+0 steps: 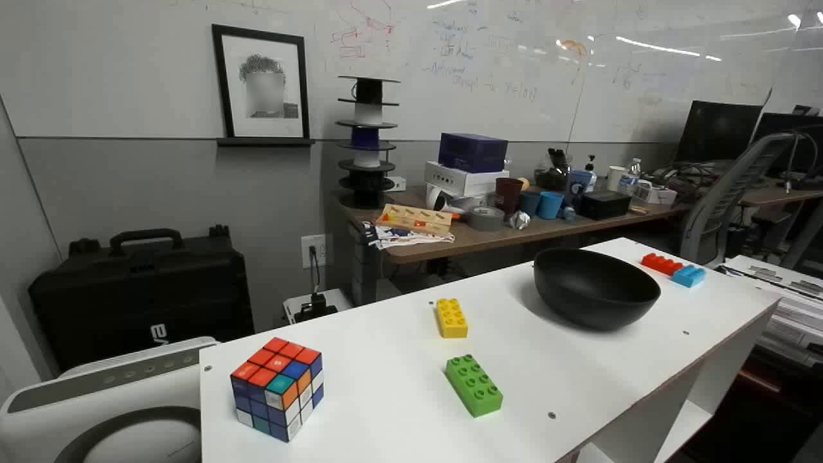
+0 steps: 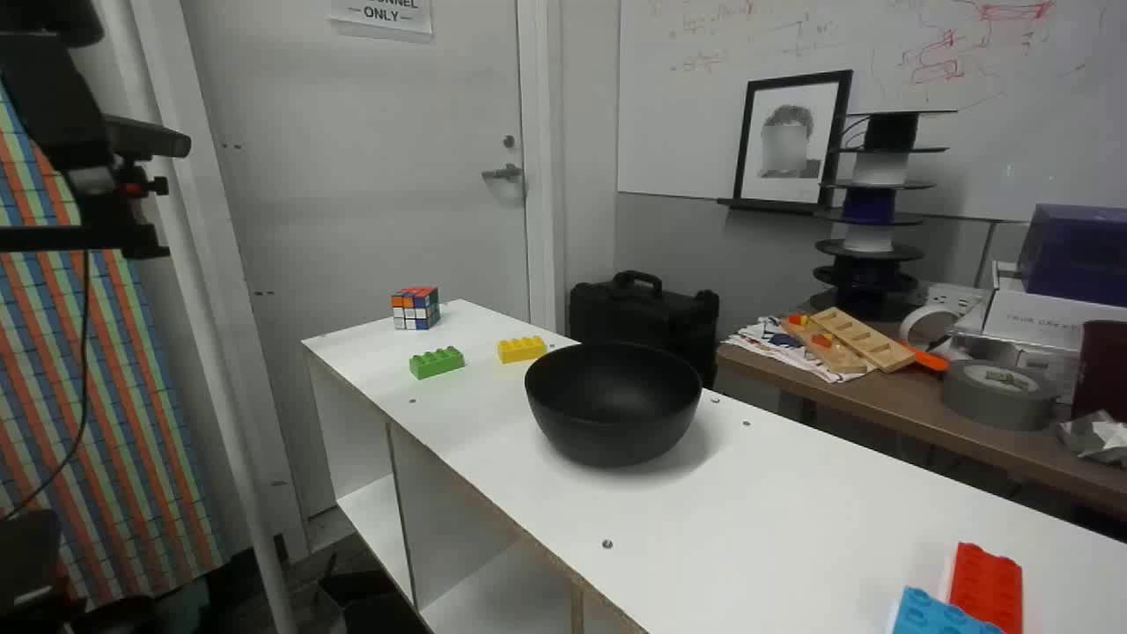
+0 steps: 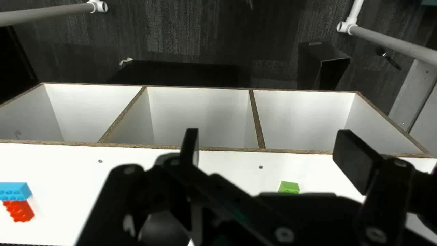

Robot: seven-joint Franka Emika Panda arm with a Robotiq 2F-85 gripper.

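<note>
In the wrist view my gripper is open, its two black fingers spread wide over the white shelf unit with nothing between them. The green brick (image 1: 474,385) lies on the white top, and only its end shows past the gripper's body in the wrist view. Near it is a yellow brick (image 1: 452,317). A black bowl (image 2: 613,407) stands upright on the same surface; the part of its inside visible in the second exterior view looks empty. The Rubik's cube (image 1: 278,388) sits at one end. At the other end lie a red brick (image 1: 661,263) and a blue brick (image 1: 688,275), touching.
The white top (image 2: 782,507) is bare between the bowl and the red and blue bricks. Open compartments (image 3: 200,114) run along the unit's side. A cluttered brown desk (image 1: 494,243) stands behind it, and a black case (image 1: 143,297) is by the wall.
</note>
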